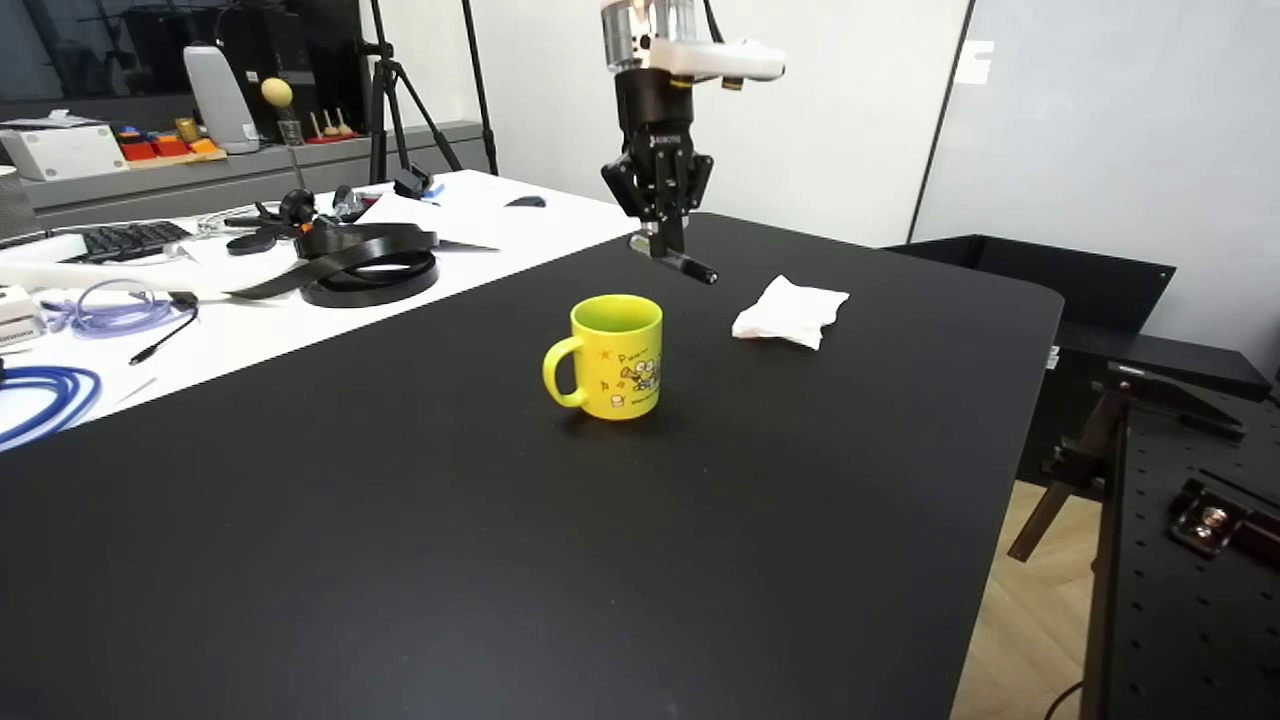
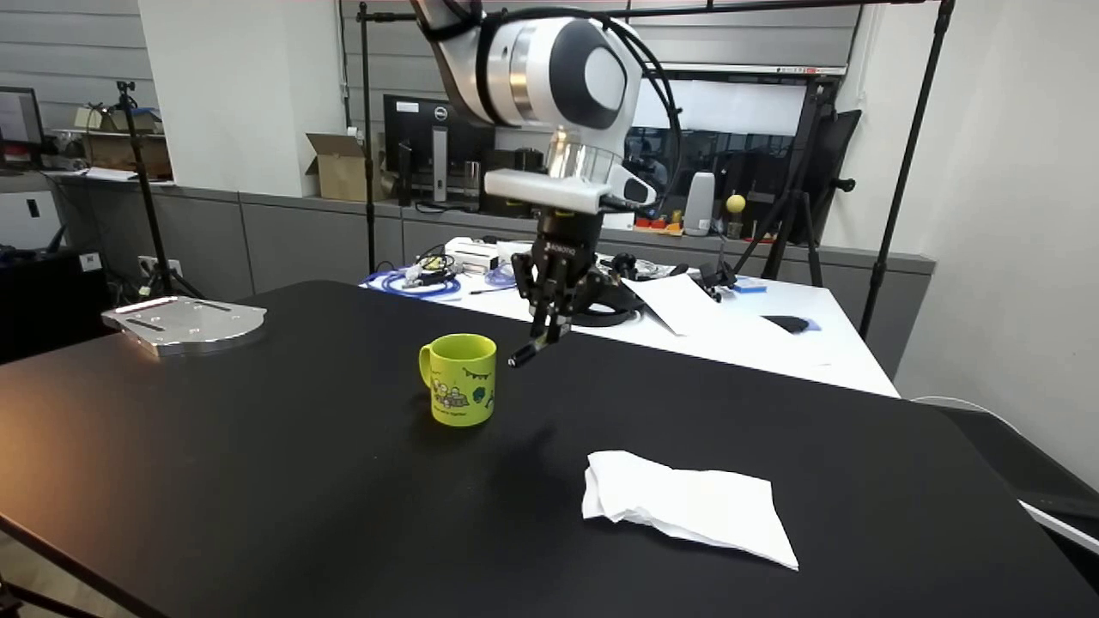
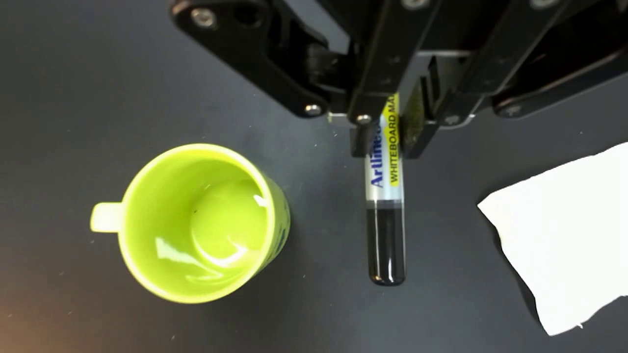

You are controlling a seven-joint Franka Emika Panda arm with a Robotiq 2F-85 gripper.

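A whiteboard marker (image 3: 385, 176) with a black cap is pinched between my gripper's fingers (image 3: 419, 126), its capped end jutting out past them. In exterior view 1 my gripper (image 1: 663, 240) holds the marker (image 1: 690, 264) well above the table, the capped end pointing down and to the right. From the other side, the marker (image 2: 527, 352) hangs clear of the tabletop. The yellow-green mug (image 1: 615, 360) stands upright. Seen from the wrist, the mug (image 3: 200, 223) is empty, left of the marker, with its handle facing left. My gripper is not over the mug's mouth.
A crumpled white tissue (image 1: 792, 312) lies on the black table (image 1: 396, 540), to the right of the mug in exterior view 1. A metal plate (image 2: 187, 321) sits at the table's far left in exterior view 2. Most of the tabletop is bare.
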